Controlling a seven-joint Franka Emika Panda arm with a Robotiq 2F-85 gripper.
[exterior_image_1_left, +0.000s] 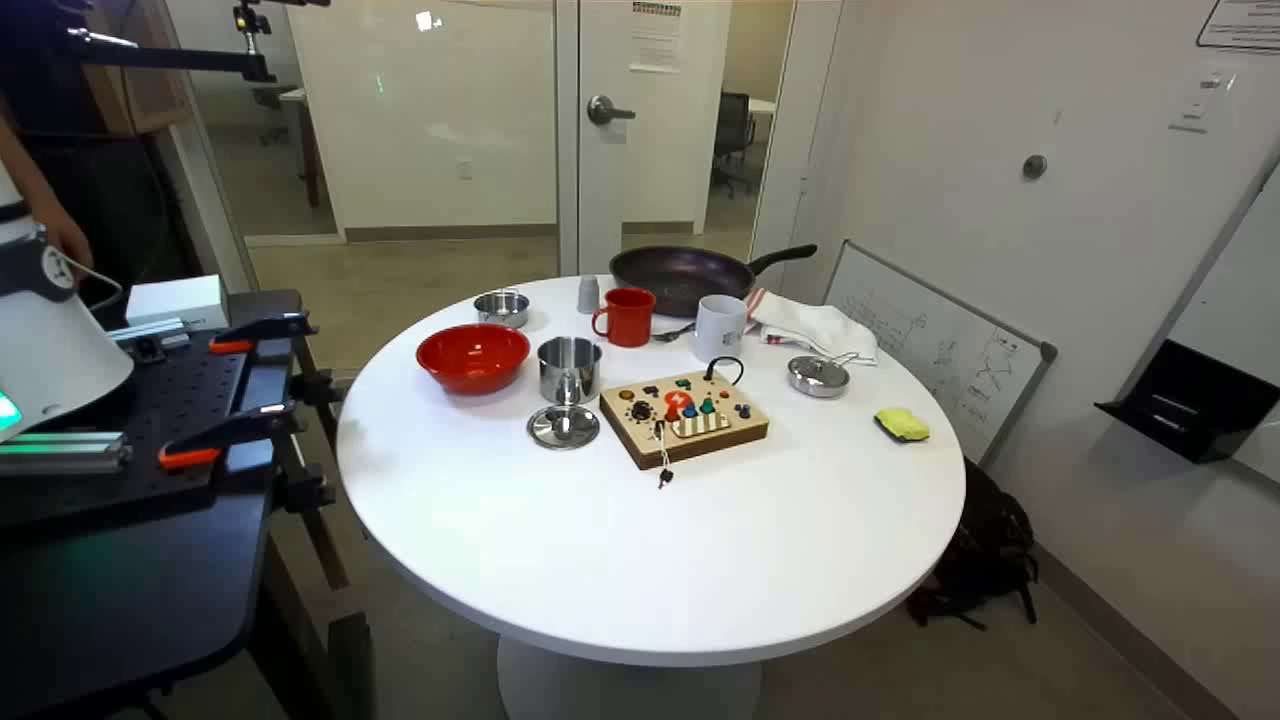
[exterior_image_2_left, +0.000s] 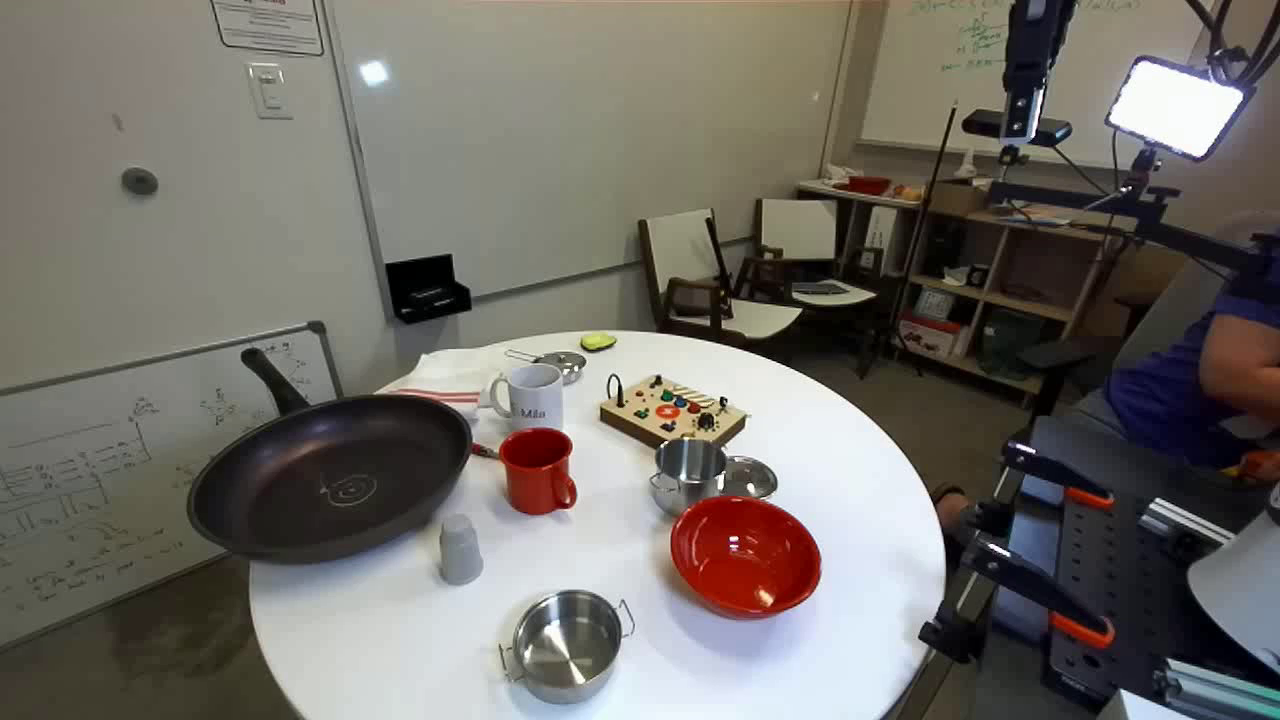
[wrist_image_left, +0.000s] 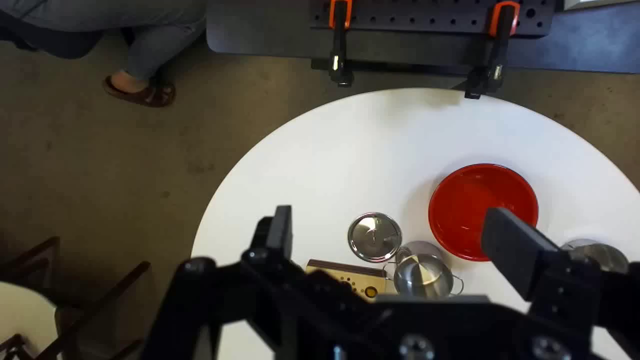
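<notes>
My gripper stands open high above the round white table, with wide empty space between its fingers. Beneath it in the wrist view are a round steel lid, a steel pot and a red bowl. Part of the wooden switch board shows there too, the rest hidden behind the gripper. Toward the far side in exterior view 1 are a red mug, a white mug and a black frying pan. A shallow steel pan lies near the red bowl.
A grey cup, a striped cloth, a small lidded steel dish and a yellow-green sponge are also on the table. The near part of the tabletop in exterior view 1 is bare. Black clamps edge the neighbouring bench.
</notes>
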